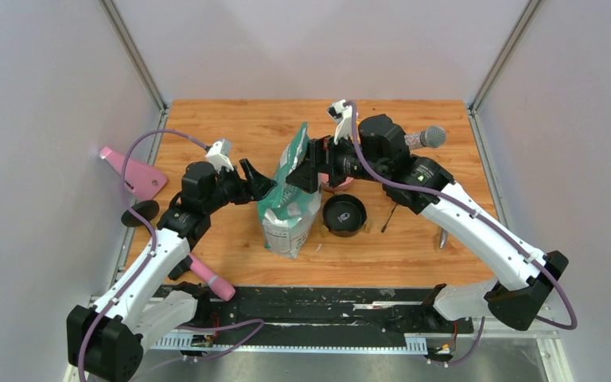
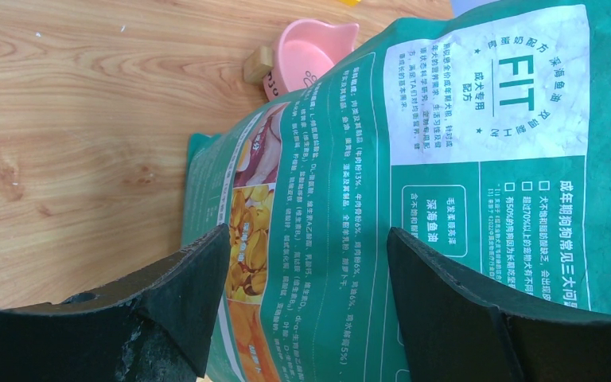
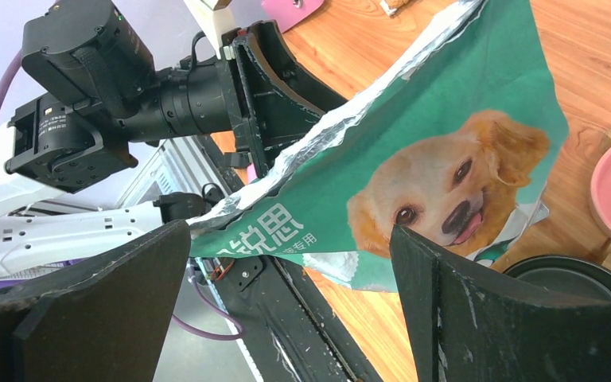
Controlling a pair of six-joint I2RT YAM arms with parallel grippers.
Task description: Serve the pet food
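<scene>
A green and white pet food bag [image 1: 288, 231] stands upright on the wooden table between my two arms. My left gripper [image 1: 259, 176] is open at the bag's left side; its fingers frame the green printed face in the left wrist view. On the other side is my right gripper [image 1: 303, 165], also open, near the bag's upper part. In the right wrist view the bag's long silvery top edge [image 3: 318, 135] runs above the fingers, and the dog picture shows below it. Right of the bag sits a black bowl [image 1: 344, 214]. Behind it a pink cup [image 2: 306, 56] is partly hidden.
A pink flat object [image 1: 137, 177], a dark oval piece [image 1: 141, 212] and a pink cylinder [image 1: 216, 282] lie to the left. Toward the right are a microphone [image 1: 426, 138], a thin dark stick [image 1: 389, 218] and a small metal piece [image 1: 443, 239]. The front right of the tabletop is clear.
</scene>
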